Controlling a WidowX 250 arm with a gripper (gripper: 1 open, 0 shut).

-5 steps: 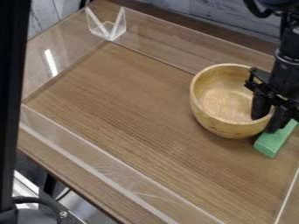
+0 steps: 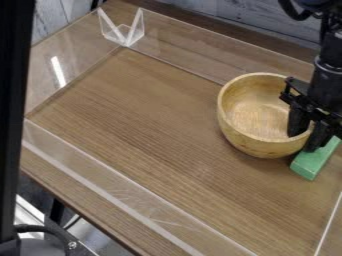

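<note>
A tan round bowl (image 2: 251,115) sits at the right of the wooden table, and a green block (image 2: 313,160) lies just beside it at the right edge. My black gripper (image 2: 302,128) is low over the bowl's right side and the block's upper end, shut. Its fingers hide that part of both, so which of them is between the fingertips is hard to tell.
The wooden table (image 2: 134,150) is clear across its middle and left. A clear plastic piece (image 2: 122,30) stands at the back left. A wall runs along the back, and dark equipment (image 2: 38,240) is at the lower left.
The gripper, bowl and green block have shifted very slightly at most; otherwise the scene looks the same.
</note>
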